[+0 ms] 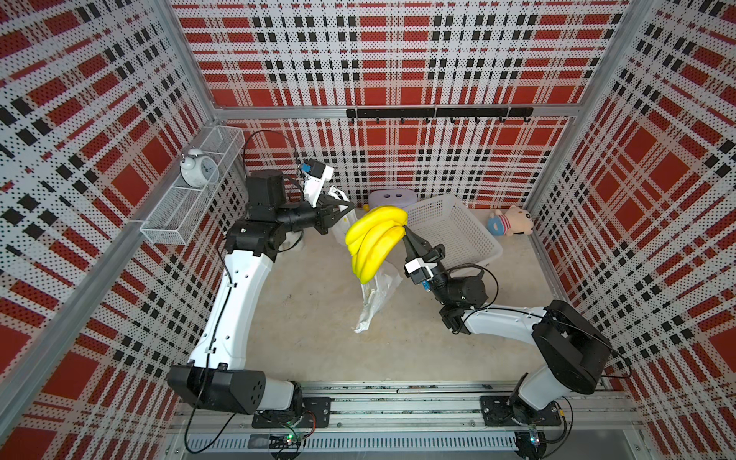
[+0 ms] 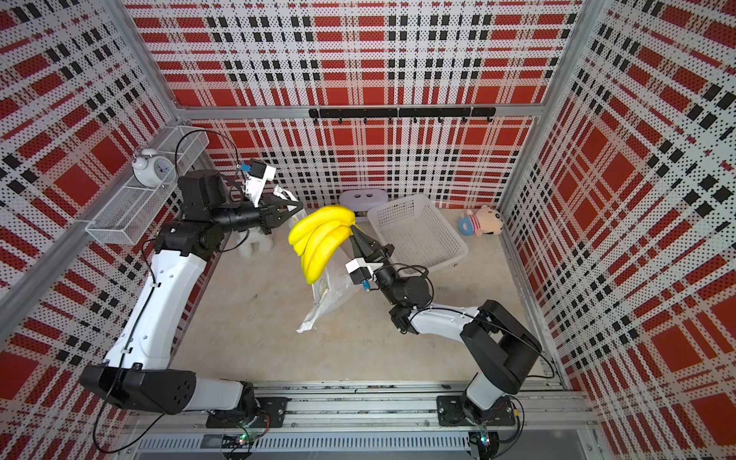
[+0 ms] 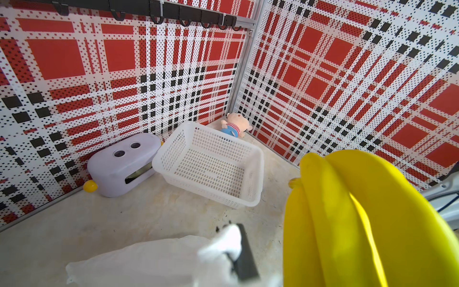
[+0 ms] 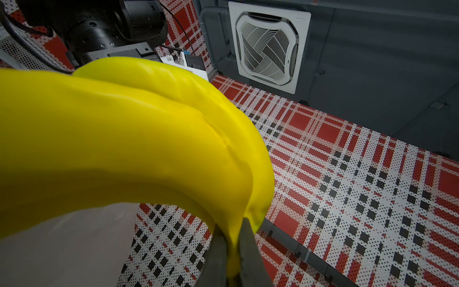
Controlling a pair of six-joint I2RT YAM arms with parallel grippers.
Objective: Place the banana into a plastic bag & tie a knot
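A bunch of yellow bananas (image 1: 375,237) hangs in the air, its stem end pinched between the fingers of my right gripper. The white plastic bag (image 1: 375,297) dangles from my left gripper (image 1: 346,207), which is shut on its upper edge; white film (image 3: 153,262) shows at that gripper's fingertip in the left wrist view. From above, the bananas overlap the bag, hiding its middle part. They stand just right of the left gripper, high over the table. Whether any banana is inside the bag's mouth I cannot tell.
A white perforated basket (image 2: 421,230) sits empty at the back, beside a lilac toaster-like box (image 3: 125,165). A plush doll (image 1: 512,221) lies in the back right corner. On the left wall a wire shelf holds a white clock (image 1: 199,169). The front table is clear.
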